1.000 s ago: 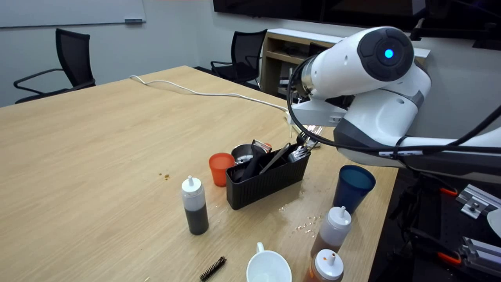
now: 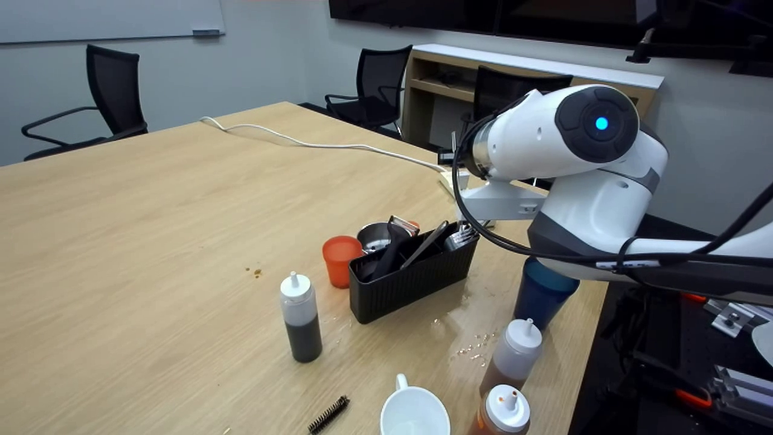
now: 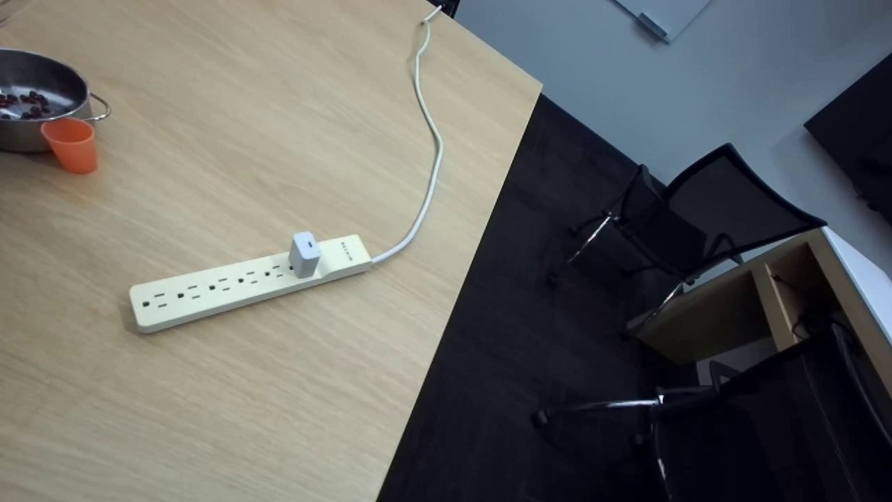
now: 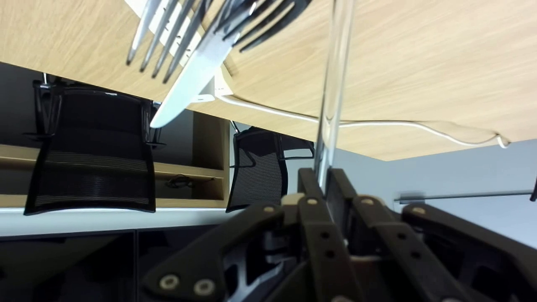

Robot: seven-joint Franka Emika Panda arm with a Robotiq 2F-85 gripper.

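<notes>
In the wrist view my gripper is shut on a thin, clear straw (image 4: 334,75). The straw runs from between the fingertips to the top edge, where its far end is cut off. Beside it are forks (image 4: 166,30) and a knife (image 4: 188,83), apart from the fingers. Exterior view 1 has the black utensil caddy (image 2: 413,290) on the table, holding a dark-handled tool (image 2: 391,250) and forks (image 2: 461,238). The arm hangs over the caddy's far right end and hides most of the gripper there.
Around the caddy stand an orange cup (image 2: 339,261), a metal pot (image 2: 373,233), a dark blue cup (image 2: 540,293) and squeeze bottles (image 2: 302,326). A white mug (image 2: 413,413) is in front. Behind lies a power strip (image 3: 242,284). The table's left side is largely clear.
The arm has come lower and slightly to the right in exterior view 1. It now covers part of the blue cup's rim and some upright utensils by the caddy. The caddy has not moved.
</notes>
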